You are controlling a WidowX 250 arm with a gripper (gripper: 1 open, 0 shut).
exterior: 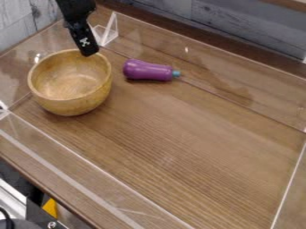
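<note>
My gripper (86, 43), black and shut with nothing visible between its fingers, is above the back rim of a wooden bowl (70, 93) at the left of the camera view. The bowl looks empty. A purple eggplant-like toy (147, 71) with a teal tip lies to the right of the bowl, apart from it.
The wooden table (198, 152) is clear across the middle and right. A grey wall (239, 22) runs along the back. A small clear plastic object (106, 31) is beside the gripper. The table's edge is at the lower left.
</note>
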